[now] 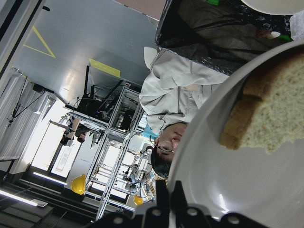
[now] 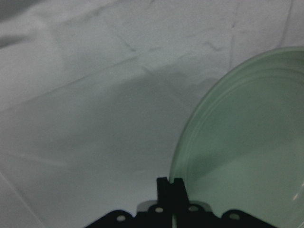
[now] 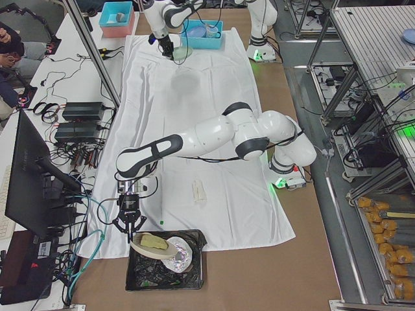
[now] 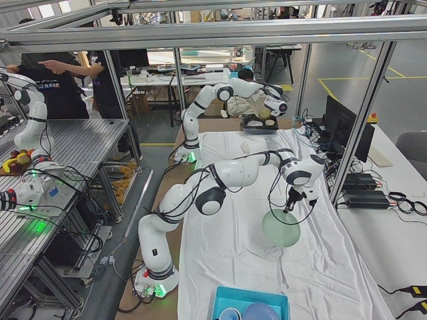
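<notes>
My left gripper [image 3: 131, 235] is shut on the rim of a white dish [image 1: 223, 190], tilted over a black lined bin [image 3: 139, 275]. A slice of bread [image 1: 263, 107] sits in the dish; in the camera left view a foil-like round item [image 3: 183, 256] lies beside it in the bin. At the other end of the table, my right gripper is shut on the rim of a pale green plate [image 2: 242, 137], held above the white cloth [image 2: 85, 118].
A blue bin [image 4: 250, 297] with plates stands beside the right arm. The cloth's middle is mostly clear, with a small pale item [image 3: 198, 191] on it. A monitor [image 3: 35, 188] and cables line the side table.
</notes>
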